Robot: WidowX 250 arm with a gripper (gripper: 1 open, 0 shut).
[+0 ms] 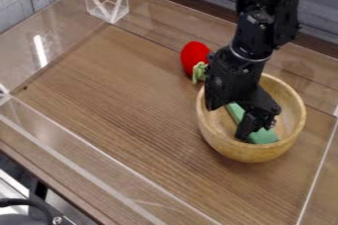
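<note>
My gripper [238,105] reaches down from the top right into a wooden bowl [243,150] on the right of the table. Its black fingers stand apart inside the bowl, over and beside a green object [262,135] lying there, which they partly hide. Whether anything touches the fingers is hard to tell.
A red object [195,53] with a green part lies behind the bowl, left of the arm. A clear wire-like holder [103,4] stands at the back left. The wooden table [99,111] is bare across its left and middle.
</note>
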